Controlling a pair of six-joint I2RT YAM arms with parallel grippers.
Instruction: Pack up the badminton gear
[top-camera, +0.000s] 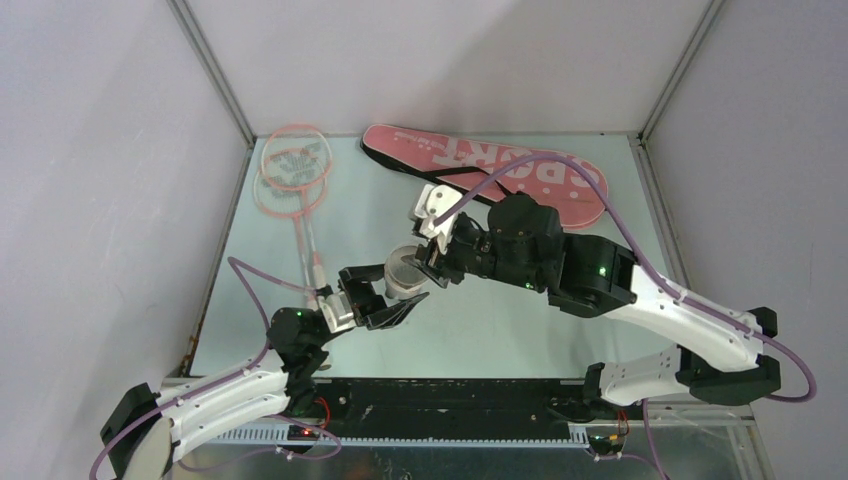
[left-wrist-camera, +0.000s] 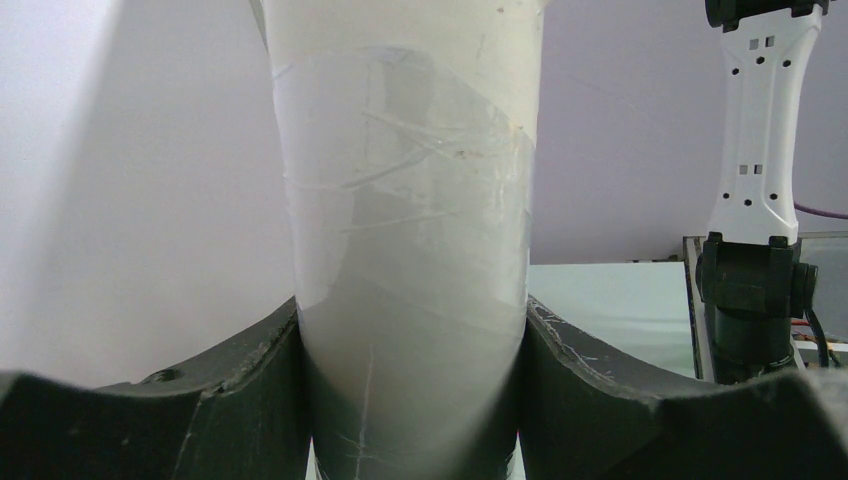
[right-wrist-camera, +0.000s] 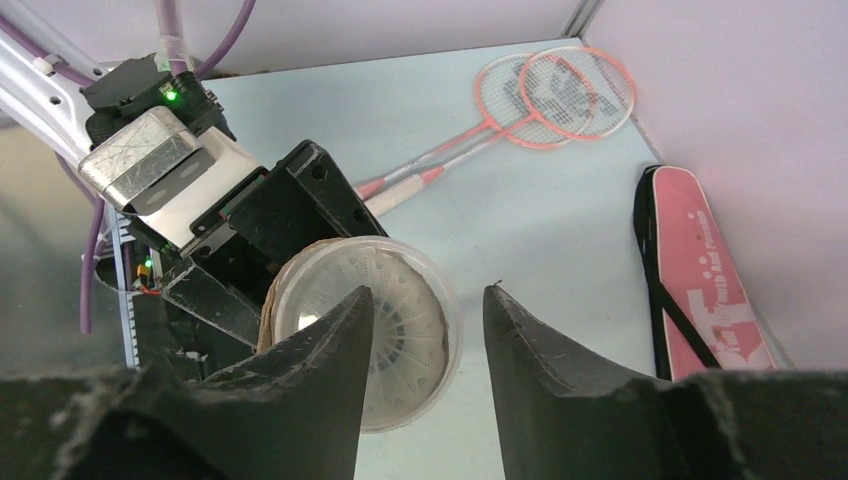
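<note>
Held upright over the mat's middle, a white shuttlecock tube (top-camera: 405, 276) (left-wrist-camera: 405, 200) is gripped by my left gripper (top-camera: 385, 290). Its clear cap (right-wrist-camera: 405, 340) faces up in the right wrist view. My right gripper (top-camera: 428, 262) hovers just over that cap, fingers part open around its near rim; whether they touch it is unclear. Two pink rackets (top-camera: 298, 170) (right-wrist-camera: 575, 95) lie overlapping at the left. The pink bag (top-camera: 540, 185) (right-wrist-camera: 705, 270) with a black strap lies along the back.
White walls (top-camera: 440, 60) enclose the pale mat (top-camera: 460, 340) on the back and both sides. The mat's front middle is clear beneath the arms. Purple cables (top-camera: 640, 250) run along both arms.
</note>
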